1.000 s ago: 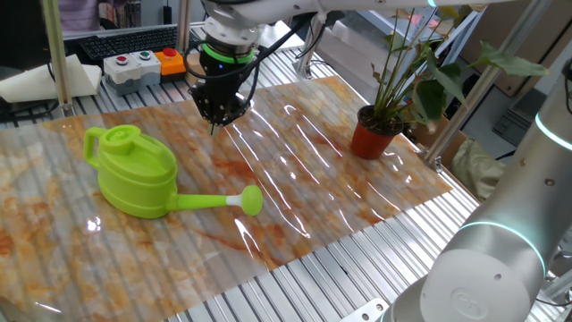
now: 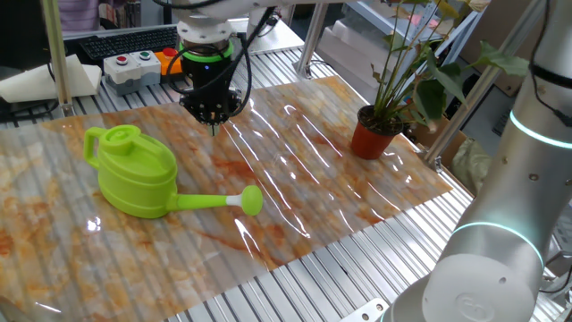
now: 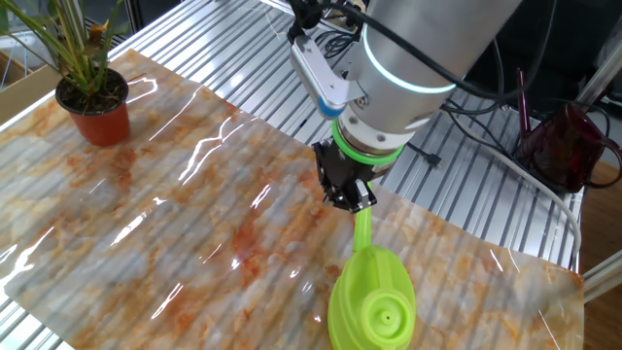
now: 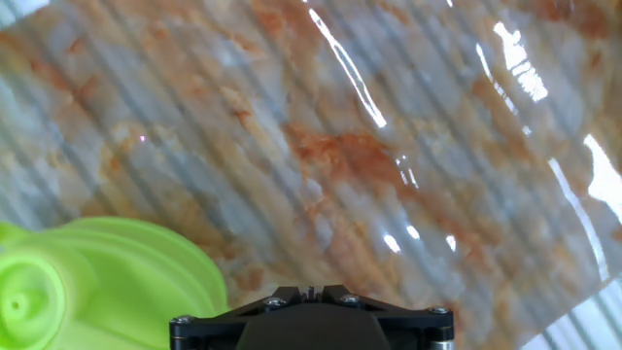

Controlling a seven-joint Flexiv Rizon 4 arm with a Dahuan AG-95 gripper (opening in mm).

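Note:
A bright green watering can (image 2: 138, 183) stands upright on the marbled sheet, its spout and round sprinkler head (image 2: 251, 200) pointing right in exterior view 1. My gripper (image 2: 213, 128) hangs above the sheet, beyond the can and apart from it, pointing down. Exterior view 2 has the gripper (image 3: 362, 202) overlapping the line of the spout, with the can's body (image 3: 374, 297) nearer that camera. In the wrist view the can (image 4: 136, 277) fills the lower left, beside the gripper. The fingertips meet, with nothing visible between them.
A potted plant in a red-brown pot (image 2: 374, 136) stands at the sheet's right edge. Behind lie a button box (image 2: 134, 72) and a keyboard (image 2: 125, 42). A dark red jug (image 3: 567, 146) sits on the slatted table beyond the arm. The middle of the sheet is clear.
My wrist has swung from a slant to nearly vertical, its upper part shifting left in exterior view 1. The fingertips stayed at almost the same spot. The watering can and plant have not moved.

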